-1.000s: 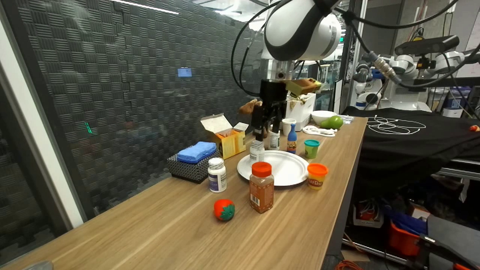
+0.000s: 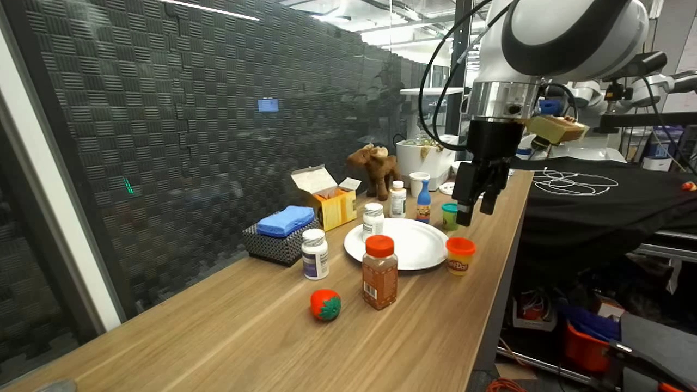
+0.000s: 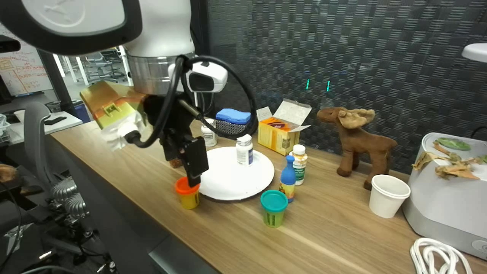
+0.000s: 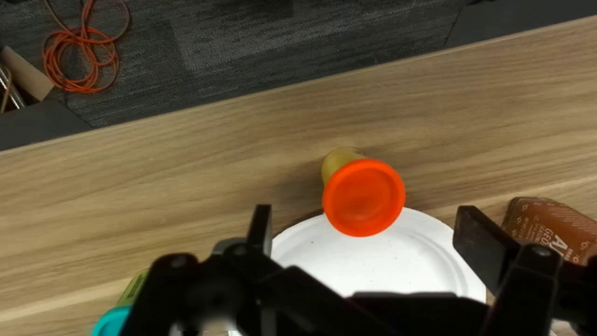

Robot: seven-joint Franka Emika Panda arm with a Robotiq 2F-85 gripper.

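My gripper is open, its two fingers spread wide with nothing held between them. In the wrist view, the orange lid of a yellow Play-Doh tub [image 4: 364,197] appears between and beyond the fingertips. That tub [image 2: 460,256] stands upright beside the white plate [image 2: 418,245], near the table's front edge. In exterior view 1 the gripper [image 2: 475,218] hangs above the tub. A white pill bottle [image 3: 244,150] stands on the plate. The teal-lidded green tub [image 3: 274,208] is on the table beyond the plate.
An orange-lidded spice jar [image 2: 379,273] and a toy tomato [image 2: 325,304] stand nearer exterior view 1. Blue bottle [image 3: 287,179], second pill bottle [image 3: 299,164], open yellow box [image 3: 277,132] and plush moose [image 3: 358,141] line the back. Bare wood lies along the front edge.
The arm has swung away from above the pill bottle on the plate toward the front edge, over the orange-lidded tub. The objects on the table keep their places.
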